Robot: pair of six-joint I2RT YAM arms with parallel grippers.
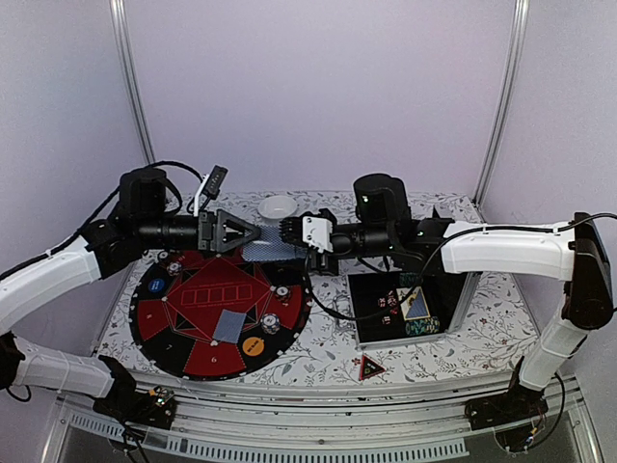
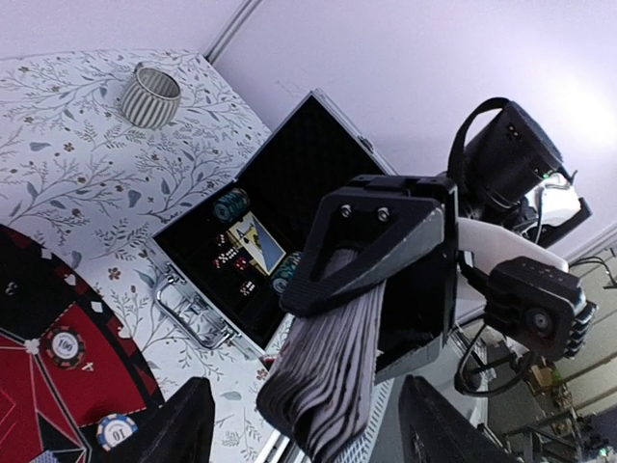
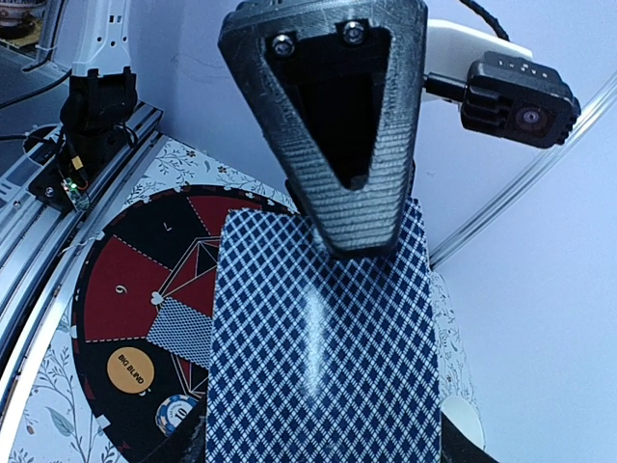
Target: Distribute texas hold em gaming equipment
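A stack of blue-checked playing cards [image 1: 272, 246] [image 2: 318, 376] [image 3: 323, 338] is held by my right gripper [image 1: 307, 241] above the back of the round poker mat [image 1: 193, 328]. My left gripper [image 1: 241, 236] is open beside the cards; in the left wrist view its fingertips flank the fanned edge of the stack, apart from it. A patterned card or pile [image 1: 229, 326] lies on the mat with chips and the orange BIG BLIND disc [image 3: 130, 368].
An open case [image 1: 371, 328] with chips and cards stands right of the mat, a triangular marker [image 1: 369, 367] at the front edge. A white dish [image 1: 277, 206] stands at the back, a ribbed cup [image 2: 149, 101] beyond the case.
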